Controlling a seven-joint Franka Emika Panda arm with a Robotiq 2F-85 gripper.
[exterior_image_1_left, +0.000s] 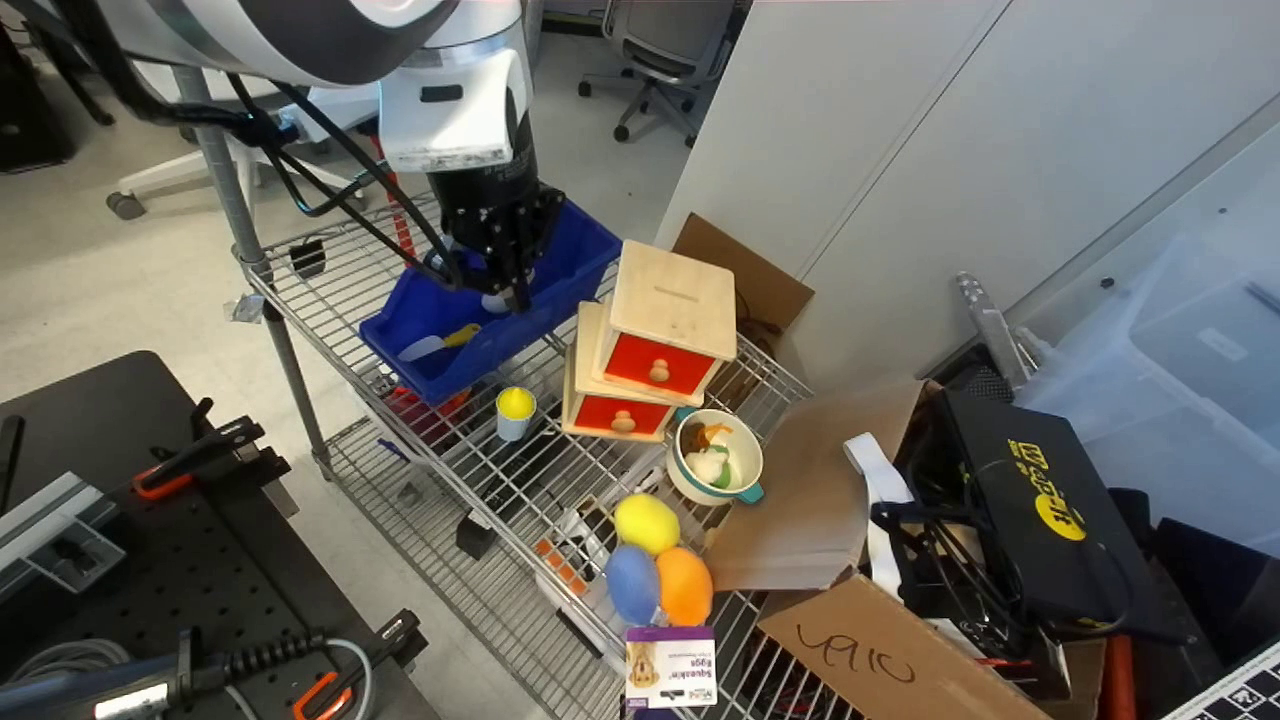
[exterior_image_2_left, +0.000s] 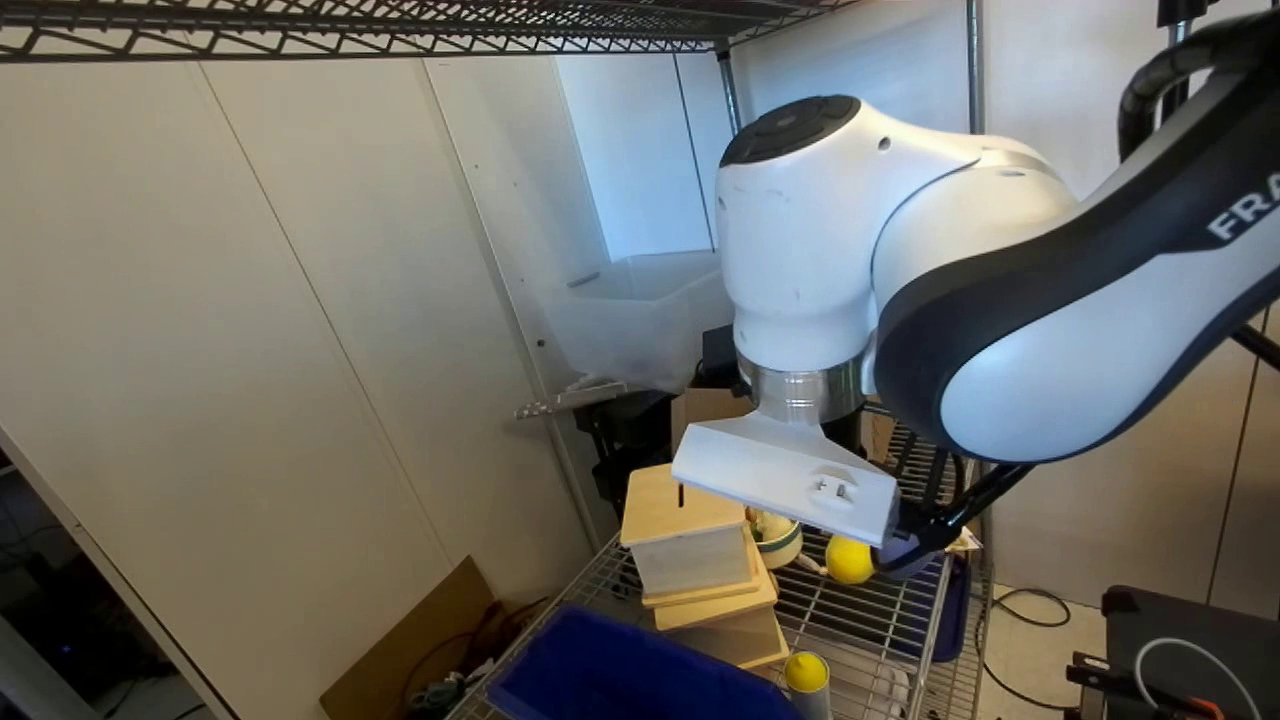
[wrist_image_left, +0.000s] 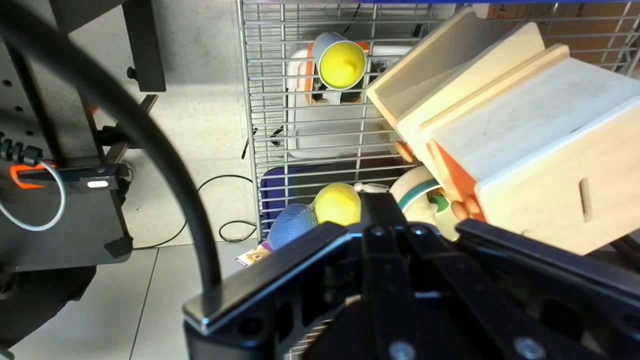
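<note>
My gripper (exterior_image_1_left: 518, 300) hangs over the wire shelf, its dark fingers together and nothing visible between them. In the wrist view the shut gripper points across the wire shelf. Inside the bin lies a spatula with a yellow handle (exterior_image_1_left: 461, 335); a pale ball (exterior_image_1_left: 494, 304) is partly hidden behind the fingertips. Two stacked wooden boxes (exterior_image_1_left: 672, 290) with red drawer fronts stand beside the bin. A light cup with a yellow top (exterior_image_1_left: 516, 412) sits near them. Beyond is a bowl with teal handles (exterior_image_1_left: 728, 480) holding small plush pieces.
Yellow, blue and orange eggs (exterior_image_1_left: 685, 586) in netting lie on the wire shelf, tagged with a card (exterior_image_1_left: 669, 666). An open cardboard box (exterior_image_1_left: 894, 654) full of gear borders the right side. Bare shelf wires show between the cup and the eggs.
</note>
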